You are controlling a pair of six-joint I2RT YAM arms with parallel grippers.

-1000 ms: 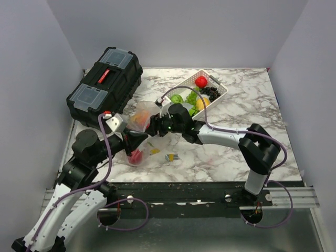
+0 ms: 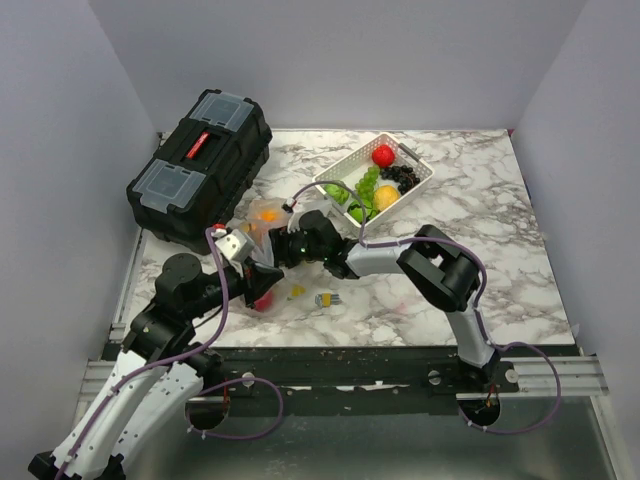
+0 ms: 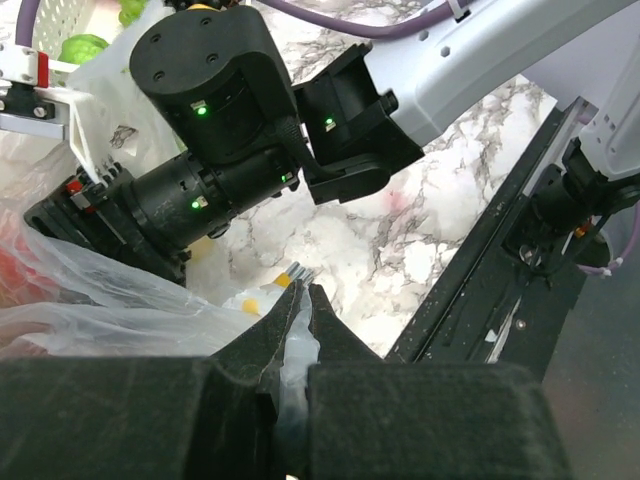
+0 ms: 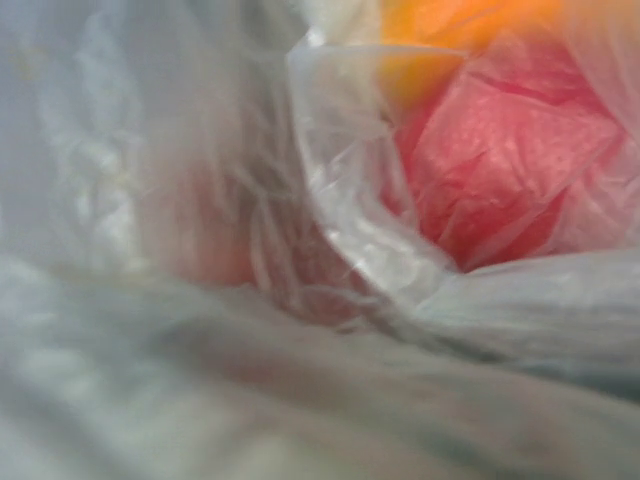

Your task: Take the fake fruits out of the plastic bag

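Observation:
A clear plastic bag holding fake fruit, orange [image 2: 268, 214] and pink [image 2: 264, 300], lies left of centre. My left gripper is shut on a strip of the bag [image 3: 120, 320]. My right gripper [image 2: 285, 250] reaches into the bag from the right; whether its fingers hold anything is hidden. The right wrist view is blurred and filled by crumpled plastic, with a pink fruit [image 4: 510, 160] and an orange one [image 4: 440, 25] behind it.
A white basket [image 2: 340, 168] of fruit stands at the back. A black toolbox [image 2: 200, 170] is at the left. A small yellow-topped item [image 2: 327, 300] lies in front; the table's right side is clear.
My right arm has moved left, further into the bag, its elbow drawing inward. My left gripper has shifted slightly.

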